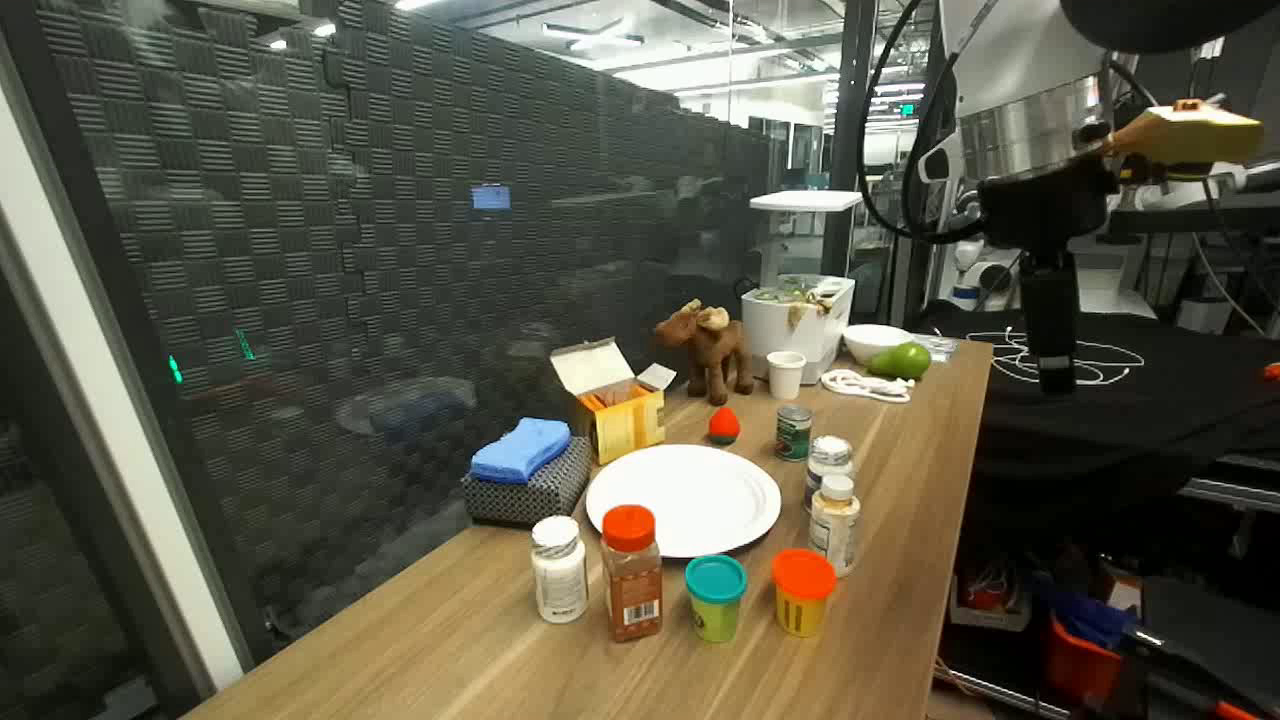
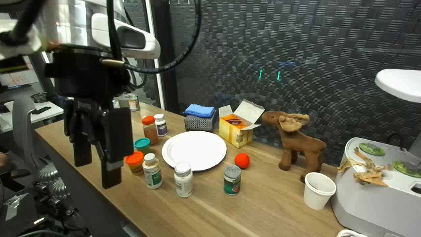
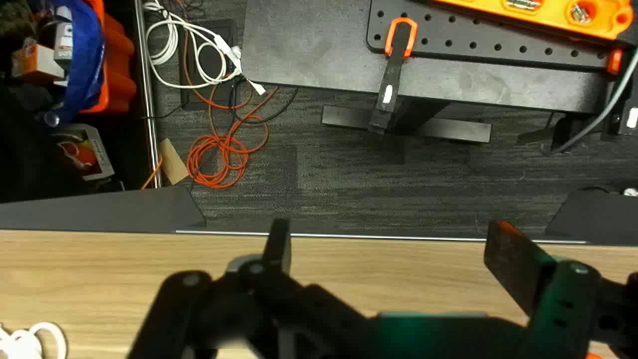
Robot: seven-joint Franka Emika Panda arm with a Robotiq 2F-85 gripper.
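My gripper [image 2: 97,169] hangs high by the table's front edge, its two fingers well apart and nothing between them. In the wrist view, bare wood and the floor beyond the edge show between the fingers. An empty white plate [image 1: 684,498] lies mid-table. Around it stand a red-capped spice jar [image 1: 632,574], a teal-lidded tub [image 1: 716,598], an orange-lidded tub [image 1: 803,592], and white bottles such as the green-labelled one [image 2: 152,171]. Farther along are a small green can [image 2: 232,180] and a red ball-like item [image 2: 241,160].
Along the glass wall stand a patterned box with a blue cloth [image 1: 522,450], an opened yellow box [image 2: 235,130], a brown plush moose [image 2: 298,142] and a white appliance [image 2: 379,193]. A paper cup [image 2: 318,190], a bowl [image 1: 877,342] and a white cable [image 1: 866,385] occupy the far end.
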